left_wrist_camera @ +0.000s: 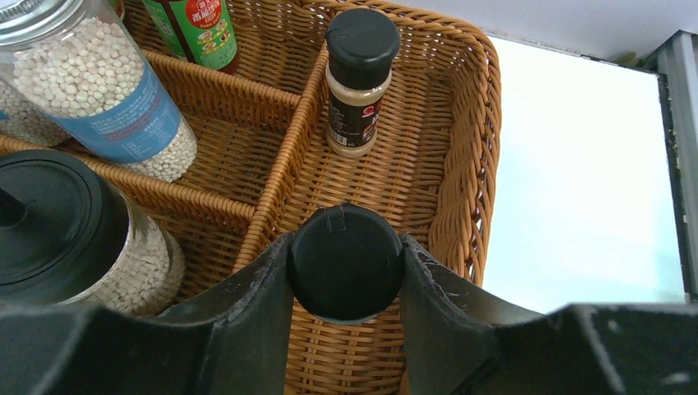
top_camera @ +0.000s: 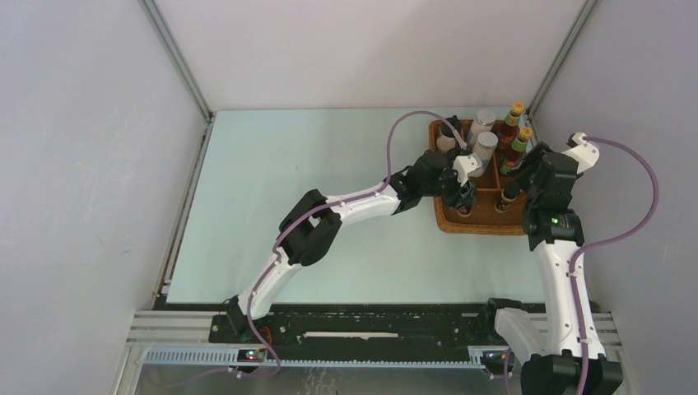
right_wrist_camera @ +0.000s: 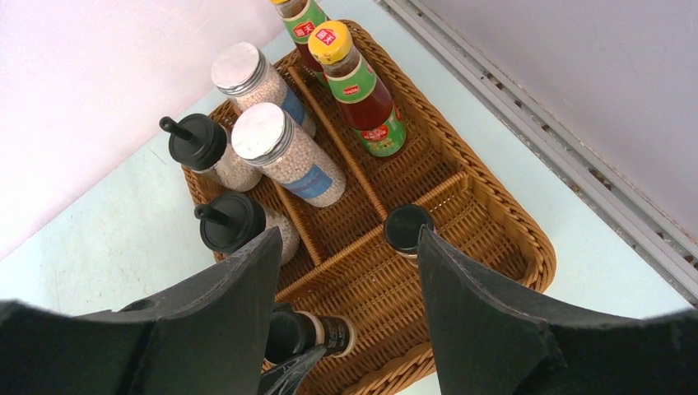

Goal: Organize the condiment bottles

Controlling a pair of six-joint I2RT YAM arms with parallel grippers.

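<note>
My left gripper is shut on the black cap of a small seasoning bottle (right_wrist_camera: 336,336). That bottle is over or in the front-left of the wicker basket (top_camera: 461,227); whether its base touches the floor I cannot tell. A second seasoning bottle (left_wrist_camera: 354,115) stands upright in the same long front compartment, against the divider. Open and empty, my right gripper hangs above the basket's right side. Behind the divider are two yellow-capped sauce bottles (right_wrist_camera: 362,90), two silver-lidded jars (right_wrist_camera: 296,160) and two black-lidded jars (right_wrist_camera: 239,222).
The front compartment has bare floor between the two small bottles. To the left, the pale table (top_camera: 313,156) is clear apart from my left arm. A wall and metal rail (right_wrist_camera: 527,123) run close along the basket's right side.
</note>
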